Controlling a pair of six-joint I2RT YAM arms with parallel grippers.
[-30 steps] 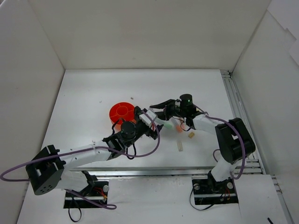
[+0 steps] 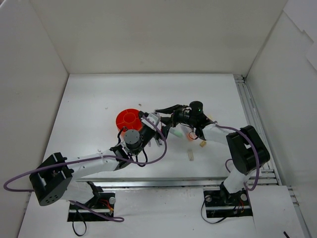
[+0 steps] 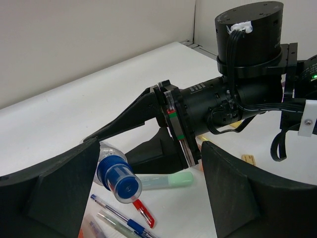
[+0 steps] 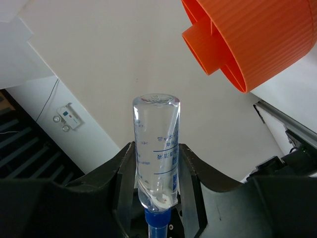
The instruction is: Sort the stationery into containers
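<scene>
A clear bottle with blue printed markings and a blue cap is held by my right gripper, shut on it; in the left wrist view its blue end [image 3: 119, 178] points toward my left gripper, whose fingers are apart around that end, with no clear grip visible. Pens [image 3: 119, 215], a red pen [image 3: 143, 212] and a green-capped tube [image 3: 176, 179] lie on the table below. The orange divided container [image 2: 128, 116] sits left of the grippers, partly hidden by my left arm; it also shows large in the right wrist view [image 4: 262, 39].
Small loose items, such as a tan eraser [image 2: 202, 143] and a pale strip [image 2: 190, 154], lie right of centre. The back and left of the white table [image 2: 89, 99] are mostly clear. Walls stand around it on the back and sides.
My left gripper has shifted slightly left over the last second. The right arm has moved very little.
</scene>
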